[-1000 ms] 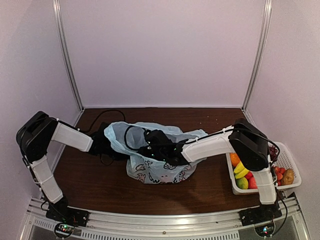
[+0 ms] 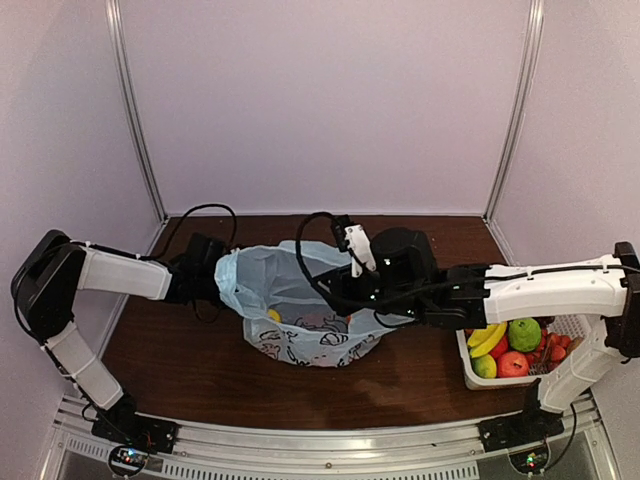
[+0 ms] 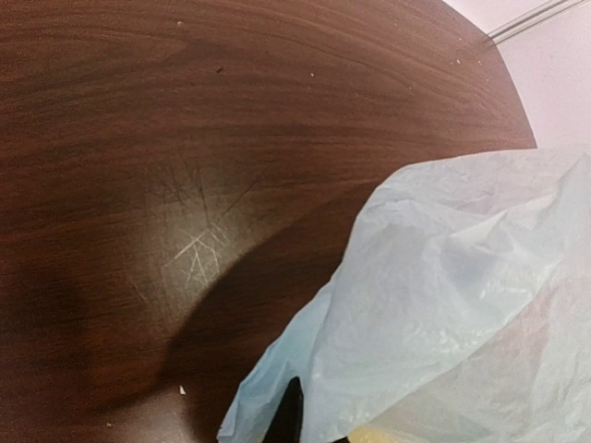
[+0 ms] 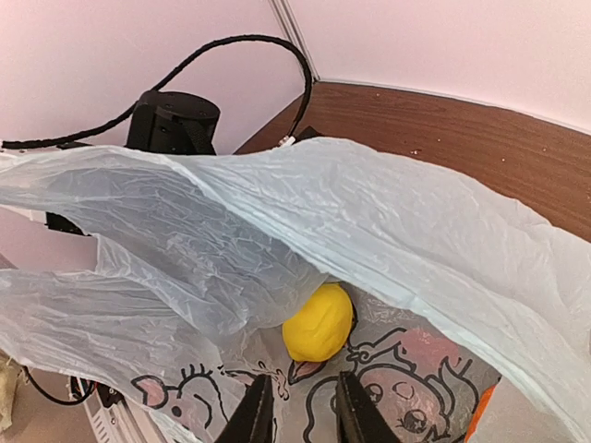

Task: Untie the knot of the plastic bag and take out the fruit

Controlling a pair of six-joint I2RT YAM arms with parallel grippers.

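Note:
The pale blue plastic bag [image 2: 310, 347] stands wide open at the middle of the table. My left gripper is shut on the bag's left rim, one dark finger [image 3: 290, 413] showing against the film. Inside the bag lies a yellow fruit [image 4: 319, 323]; a sliver of something orange [image 4: 480, 411] shows at its right side. Over the opening is my right gripper, its two fingertips a little apart. Only printed film shows behind that gap, the yellow fruit lying beyond the tips; whether they grip anything, I cannot tell. In the top view the right fingertips are hidden.
A white basket [image 2: 482, 383] of assorted fruit stands at the right, partly behind the right arm. Bananas [image 2: 487, 338] and a green fruit [image 2: 524, 334] show in it. Bare table [image 2: 200, 370] lies in front of and left of the bag.
My right arm has drawn up and to the right from inside the bag, uncovering the yellow fruit and the bag's inside. The left gripper has shifted only slightly, and the bag's mouth has changed shape.

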